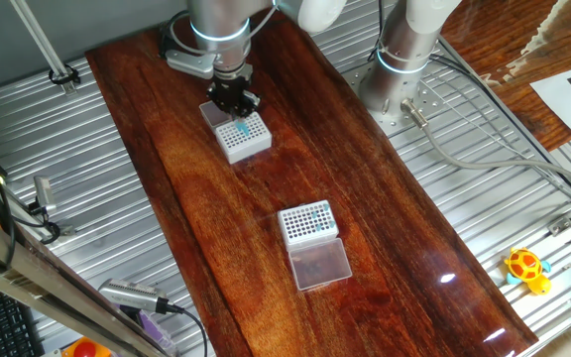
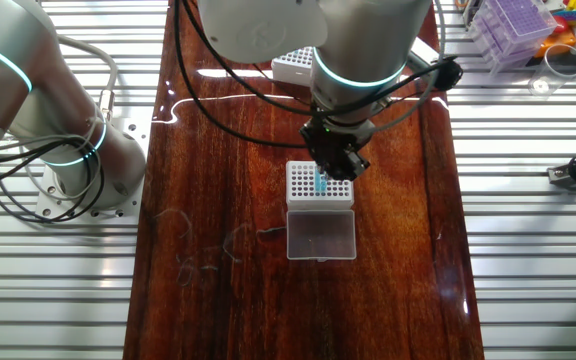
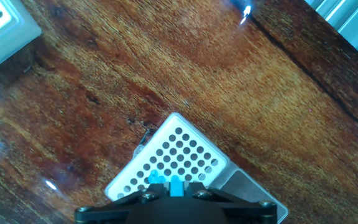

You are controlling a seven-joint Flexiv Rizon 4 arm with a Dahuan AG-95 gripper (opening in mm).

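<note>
A white rack with rows of round holes (image 1: 243,136) stands on the dark wooden board, its clear lid (image 2: 321,236) folded back. Pale blue tips (image 2: 320,181) sit in some of its holes. Over the lid side of this rack hangs my black gripper. In the wrist view a blue tip (image 3: 177,186) shows between its fingers, which look shut on it; the tip's lower end is hidden. Beside it, further blue tips (image 3: 156,178) are in the rack. A second white rack (image 1: 306,222) with a few blue tips lies apart, its clear lid (image 1: 321,264) open too.
Bare wood (image 1: 206,228) lies between and around the two racks. My arm's base (image 1: 390,89) stands on the slatted metal table right of the board in exterior view 1. A yellow toy turtle (image 1: 527,270) is off the board.
</note>
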